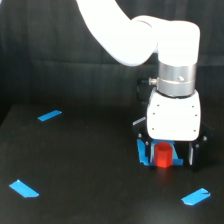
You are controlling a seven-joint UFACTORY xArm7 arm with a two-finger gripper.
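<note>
My white gripper (172, 151) hangs over a red cylinder (163, 155) that stands on a blue marked patch (144, 153) at the right of the black table. Its two dark fingers stand apart, one on each side of the cylinder. Whether they touch it I cannot tell.
Blue tape strips lie on the table at the back left (49, 115), the front left (24, 189) and the front right (196, 197). The middle and left of the table are clear. A dark backdrop is behind.
</note>
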